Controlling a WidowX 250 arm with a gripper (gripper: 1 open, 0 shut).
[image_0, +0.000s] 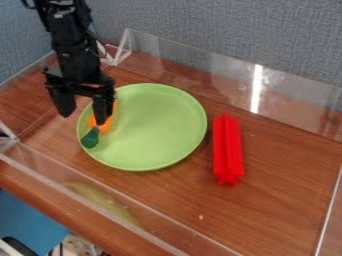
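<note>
My black gripper (83, 100) hangs open over the left part of the green plate (150, 130) and the table beside it. Under and just right of it lies an orange carrot toy (110, 119) with green leaves (90, 138), on the plate's left side, partly hidden by the gripper. A long red block (227, 150) lies on the wooden table to the right of the plate.
The wooden table (274, 200) is bordered by clear plastic walls, with a textured grey wall behind. Bare table lies right of the red block and below the plate.
</note>
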